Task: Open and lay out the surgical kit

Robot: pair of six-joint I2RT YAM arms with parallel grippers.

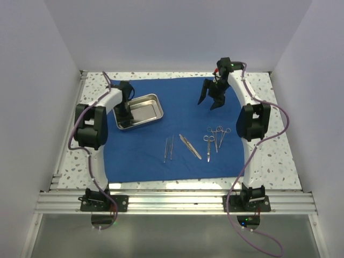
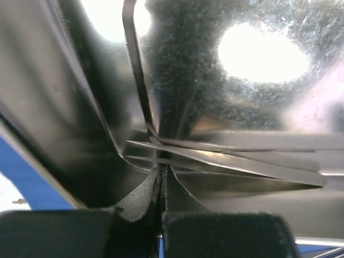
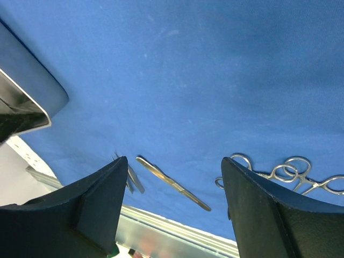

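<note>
The steel tray (image 1: pixel 156 107) sits at an angle on the left of the blue cloth. Inside it, my left gripper is shut with nothing between its fingers. Silver tweezers (image 2: pixel 252 164) lie low along the tray's wall, just past the fingertips and outside them; their points face left. Higher on the cloth at right, my right gripper stands open and empty. Laid out below are thin tweezers (image 1: pixel 172 148), a scalpel handle (image 1: pixel 190 147), scissors (image 1: pixel 208 150) and ring-handled clamps (image 1: pixel 223 135). In the top view the left arm covers the tray's left end.
Blue cloth (image 1: pixel 183 102) lies bare between the tray and the right gripper, and also along the lower left. A speckled tabletop (image 1: pixel 277 145) borders it. The tray's near corner (image 3: pixel 56 102) shows at the right wrist view's left edge.
</note>
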